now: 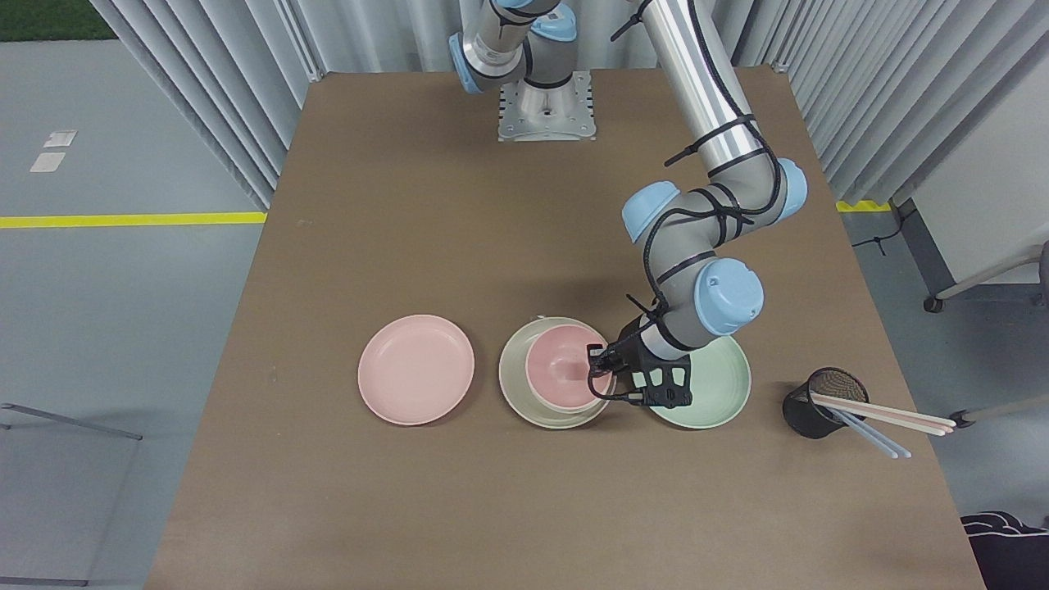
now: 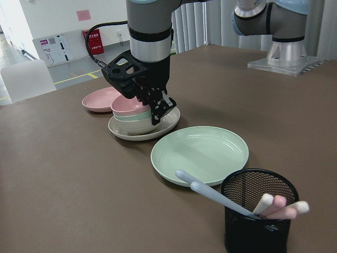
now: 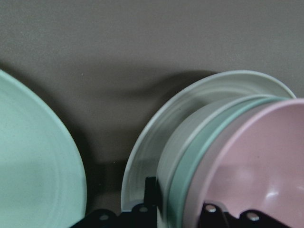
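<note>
A nested stack of pink, mint and off-white bowls [image 1: 558,365] sits on an off-white plate [image 1: 521,398], the pink bowl [image 3: 259,166] on top. My black gripper is at the stack's near side in the wrist view, its fingers either side of the stacked walls; whether they press on them is unclear. To the right in the front view lies a mint plate [image 1: 718,388]; to the left, a pink plate [image 1: 415,369].
A black mesh cup [image 1: 811,418] with several chopsticks stands by the right table edge. My arm's base [image 1: 546,118] is at the back. The table's front is clear.
</note>
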